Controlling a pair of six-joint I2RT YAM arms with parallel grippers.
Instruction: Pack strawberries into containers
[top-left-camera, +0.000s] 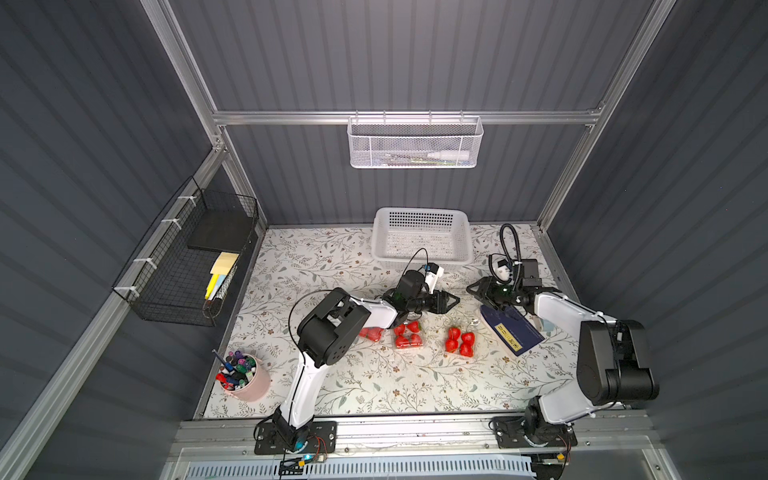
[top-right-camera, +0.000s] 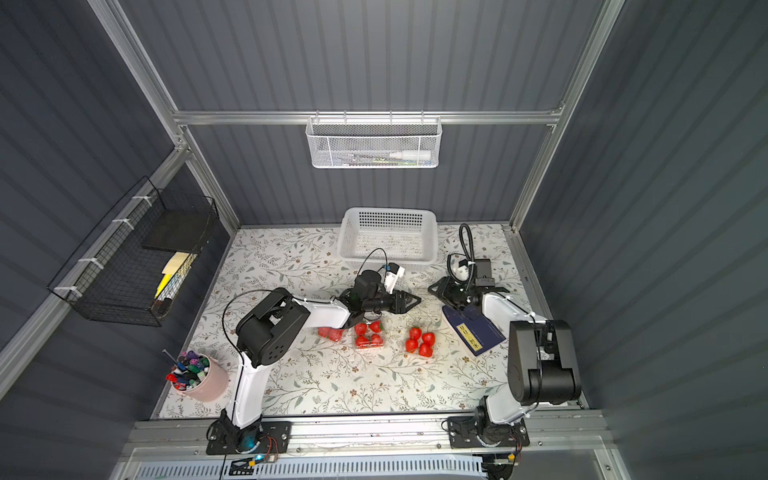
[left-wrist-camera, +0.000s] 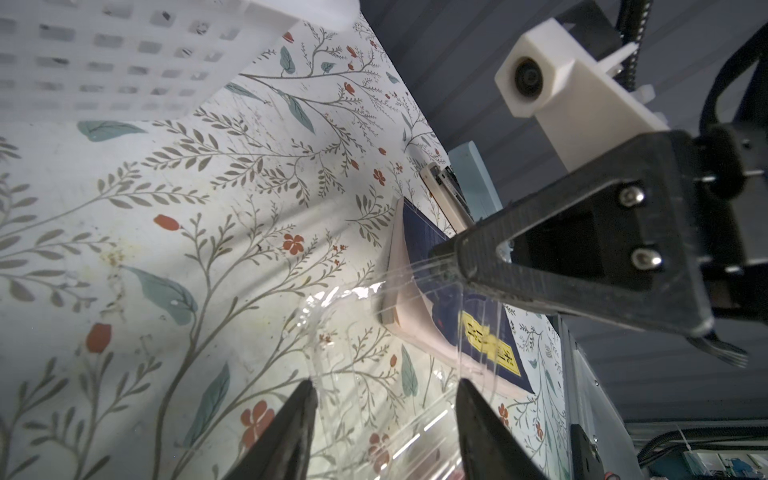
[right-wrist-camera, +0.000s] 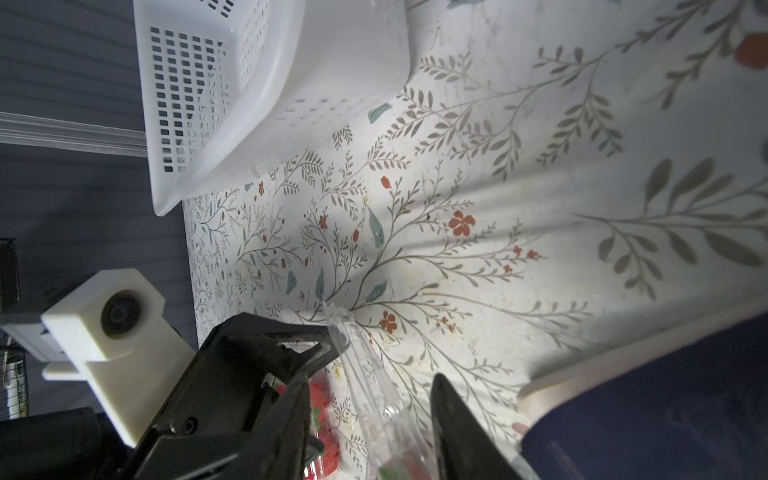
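An empty-looking clear container (left-wrist-camera: 388, 280) spans the gap between the two grippers, facing each other low over the table's middle. My left gripper has its fingers apart at the container's two sides. My right gripper also has spread fingers, with the clear plastic running between them. Contact is hard to judge through the transparent walls. In front, one clear box of red strawberries (top-left-camera: 408, 341) stands beside a second group of strawberries (top-left-camera: 460, 342), whose container, if any, is unclear. More strawberries (top-left-camera: 370, 333) show partly from under the left arm.
A white basket (top-left-camera: 382, 240) stands at the back, behind the grippers. Under the right gripper lies a dark blue box (top-left-camera: 524, 340) with a yellow label. A pink pen cup (top-left-camera: 254, 388) sits at the front left. The front centre and left of the table are mostly clear.
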